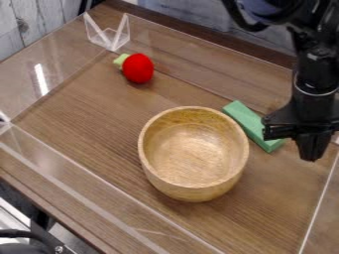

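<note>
A black robot gripper [294,130] reaches down from the top right and hangs at the right side of the table, its narrow tip shut, with nothing visible between the fingers. Just left of it lies a green block [253,125], close by the rim of a large tan bowl [193,154] in the middle. Farther back on the left, a red round object [138,68] lies against a small light green piece [119,62].
A clear wire or plastic holder [107,31] stands at the back left. The wooden table [93,139] is bare to the left and in front of the bowl. A light object at the right edge is partly hidden behind the gripper.
</note>
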